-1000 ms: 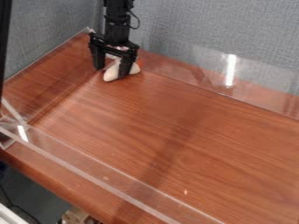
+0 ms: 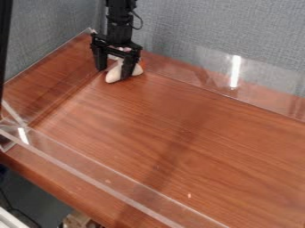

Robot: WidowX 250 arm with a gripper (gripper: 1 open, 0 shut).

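At the back left of the wooden tray floor, my black gripper (image 2: 117,55) hangs from the top of the view, its fingers open around or just over a pale, whitish object (image 2: 120,73). The object rests on the wood, partly hidden behind the fingers, so its full shape and whether the fingers touch it cannot be told.
The wooden surface (image 2: 191,134) is bare across the middle and right. Clear low walls edge it, with grey padded walls (image 2: 238,31) behind and at the left. A dark gap with some clutter shows beyond the lower-left corner.
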